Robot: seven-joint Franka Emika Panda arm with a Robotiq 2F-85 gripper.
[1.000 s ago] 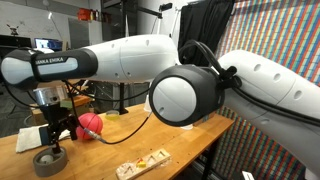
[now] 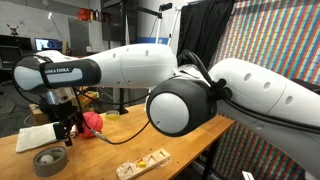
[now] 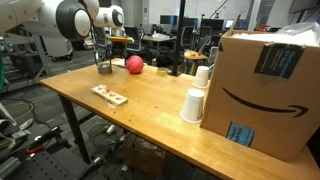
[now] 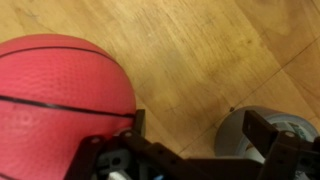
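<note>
My gripper is open above the wooden table, with bare wood showing between its fingers in the wrist view. Close on its left side is a red ball (image 4: pixel 60 110) with dark seams, partly cut off by the frame. A grey ring, like a roll of tape (image 4: pixel 232 130), lies on the other side, partly covered by the right finger. In exterior view 1 the gripper (image 2: pixel 68 130) hangs between the tape roll (image 2: pixel 50 160) and the red ball (image 2: pixel 90 126), which the arm partly hides. Something pale shows inside the ring.
A pale block with small pieces on it (image 2: pixel 143 165) lies near the table's front. Two white cups (image 3: pixel 192 105) and a big cardboard box (image 3: pixel 262 95) stand at the far end. A white cloth (image 2: pixel 36 137) lies behind the roll. The middle of the table (image 3: pixel 160 98) is largely clear.
In exterior view 1 my gripper has shifted right, from above the tape roll toward the red ball, and slightly up. The roll and ball appear to have stayed in place.
</note>
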